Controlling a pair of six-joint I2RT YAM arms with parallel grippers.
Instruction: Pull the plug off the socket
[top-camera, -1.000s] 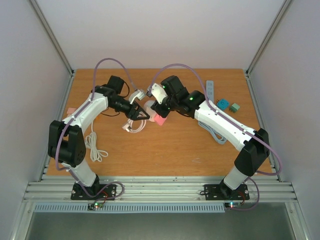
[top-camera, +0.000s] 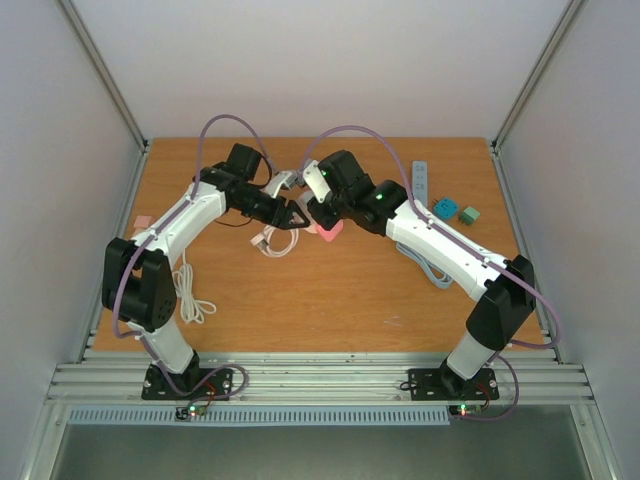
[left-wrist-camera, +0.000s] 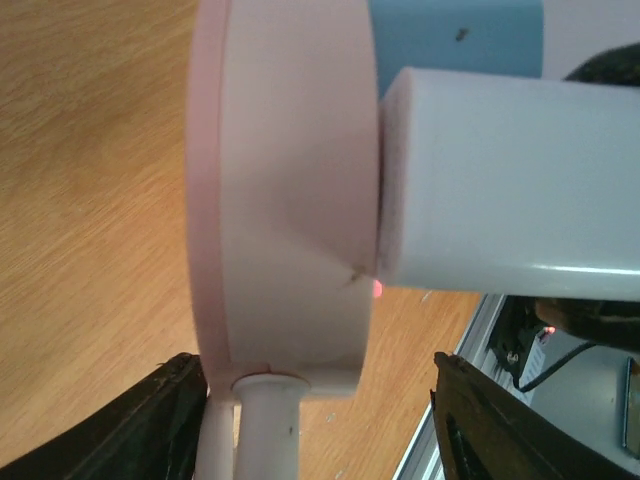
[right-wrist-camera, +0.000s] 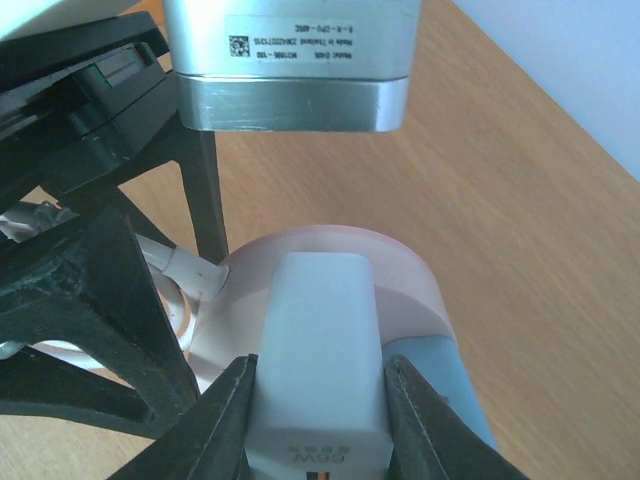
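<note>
The round pinkish-white socket (left-wrist-camera: 290, 190) is seen edge-on in the left wrist view, its cord (left-wrist-camera: 268, 430) leaving from the bottom. Against its right face sits the white plug (left-wrist-camera: 510, 185), with no clear gap between them. In the right wrist view my right gripper is shut on that plug (right-wrist-camera: 318, 310), one finger on each side; the socket (right-wrist-camera: 410, 285) lies behind it. My left gripper stands part open, its fingers (left-wrist-camera: 145, 420) spread either side of the socket's cord end. A blue plug (right-wrist-camera: 440, 375) is also on the socket.
In the top view, a pink piece (top-camera: 330, 231) shows below the grippers. White cords (top-camera: 190, 300) lie at left. A grey power strip (top-camera: 420, 182), a blue block (top-camera: 446, 208) and a green block (top-camera: 469, 215) are at right. The front middle of the table is clear.
My left gripper has moved right, closer to the socket and the right gripper. The right arm has barely moved. The pink piece has shifted slightly right.
</note>
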